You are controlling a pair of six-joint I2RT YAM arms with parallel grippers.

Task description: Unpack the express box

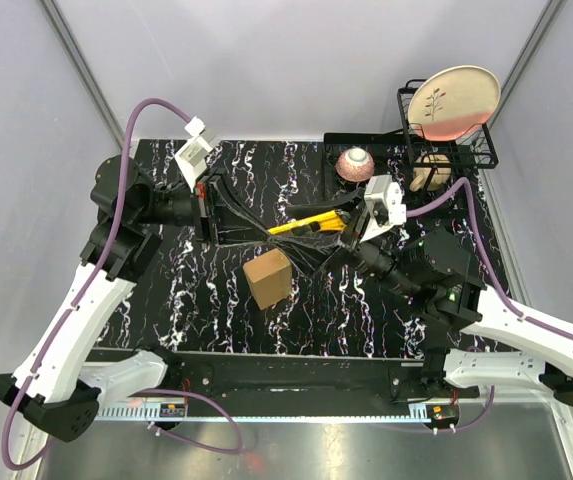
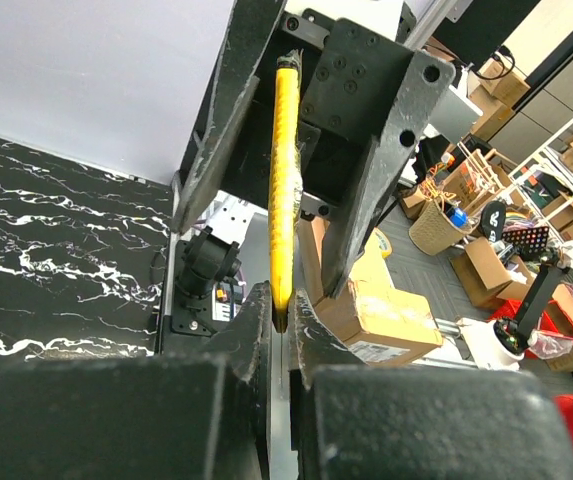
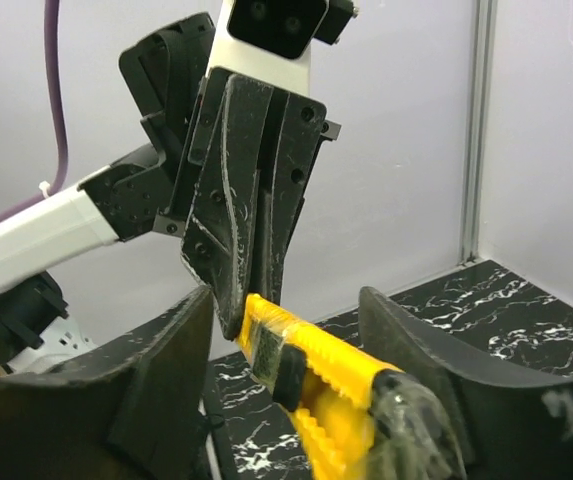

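Note:
A yellow utility knife [image 1: 322, 221] is held up above the table, pointing from left to right. My left gripper [image 1: 269, 234] is shut on its left end, which shows between the fingertips in the left wrist view. From the right, my right gripper reaches around the knife, a finger on each side. Gaps remain between those fingers and the yellow body [image 2: 283, 185], so the right gripper is open. On the table below stands a closed brown cardboard box [image 1: 268, 278].
A black dish rack [image 1: 478, 158] with an upright plate [image 1: 453, 100] occupies the back right, beside a pink patterned bowl [image 1: 355, 165]. Black marbled tabletop [image 1: 181, 310] lies bare on the left. The two grippers are very close together.

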